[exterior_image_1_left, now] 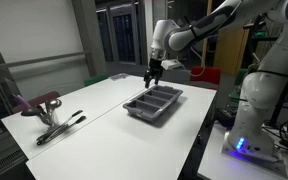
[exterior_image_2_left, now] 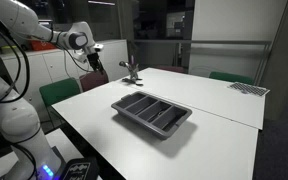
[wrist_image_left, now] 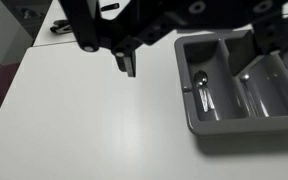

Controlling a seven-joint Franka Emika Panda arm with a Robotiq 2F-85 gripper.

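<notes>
My gripper (exterior_image_1_left: 153,77) hangs open in the air above the table, with nothing held between its fingers. Below it in exterior view 1, and off to its right in exterior view 2, is a grey divided tray (exterior_image_2_left: 152,116). From the wrist, the tray (wrist_image_left: 246,127) fills the right side, partly covered by a finger. A metal spoon (wrist_image_left: 202,88) lies in its leftmost visible compartment. On the left of exterior view 1 stands a holder of utensils (exterior_image_1_left: 49,112), with dark-handled utensils (exterior_image_1_left: 66,126) lying beside it.
Around the tray, much of the white table (exterior_image_2_left: 209,160) is bare. Chairs (exterior_image_2_left: 233,78) stand along its far side. Part of the dark utensils (wrist_image_left: 60,27) shows at the top left of the wrist view.
</notes>
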